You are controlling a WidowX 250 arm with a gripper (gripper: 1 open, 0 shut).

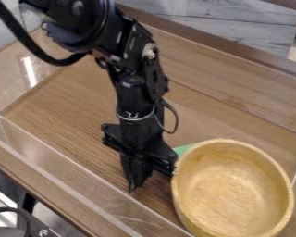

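Observation:
My black gripper (134, 176) reaches down to the wooden table, just left of a large pale-yellow bowl (231, 190). Its fingers are low and close together; whether anything is between them is hard to make out. A green object (185, 148) shows behind the gripper at the bowl's upper-left side, mostly hidden.
The wooden table (225, 102) has free room behind and to the left of the arm. Its front edge runs along the lower left, with a dark cable beyond it. A grey wall stands at the back.

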